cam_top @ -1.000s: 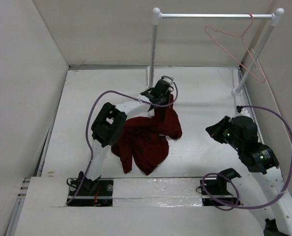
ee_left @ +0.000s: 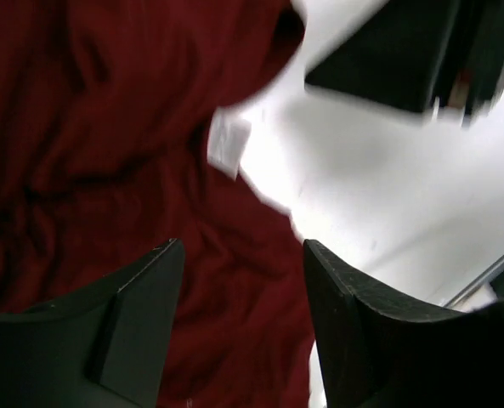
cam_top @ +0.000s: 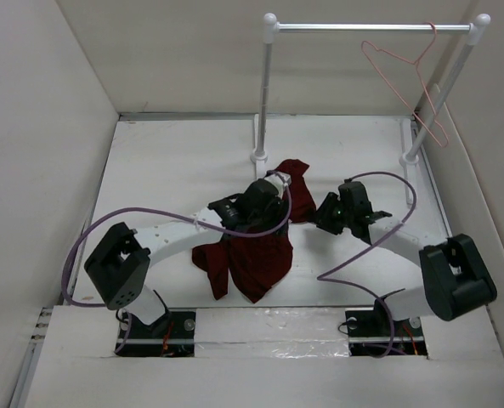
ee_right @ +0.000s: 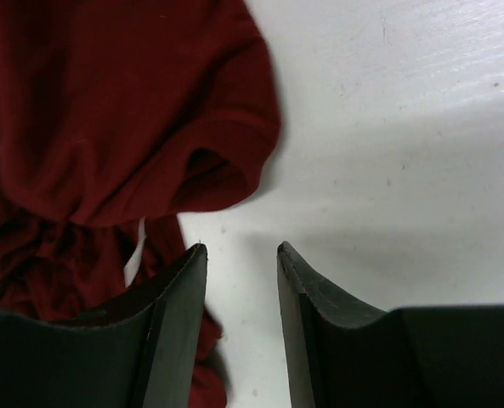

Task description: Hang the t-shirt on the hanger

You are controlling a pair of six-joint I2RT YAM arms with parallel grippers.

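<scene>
A dark red t-shirt lies rumpled on the white floor, its upper part reaching toward the rack's left post, with a small white label showing. My left gripper hangs over the shirt's middle, open, red cloth below it. My right gripper is open just right of the shirt; in the right wrist view its fingertips are beside a folded edge of cloth. The pink hanger hangs at the right end of the rail, empty.
A white clothes rack stands at the back, its posts on feet on the floor. Bare floor lies left and right of the shirt. Walls close in on both sides, and purple cables loop over both arms.
My left gripper has come down toward me from the shirt's far end to its middle. My right gripper has moved left, close to the shirt's edge.
</scene>
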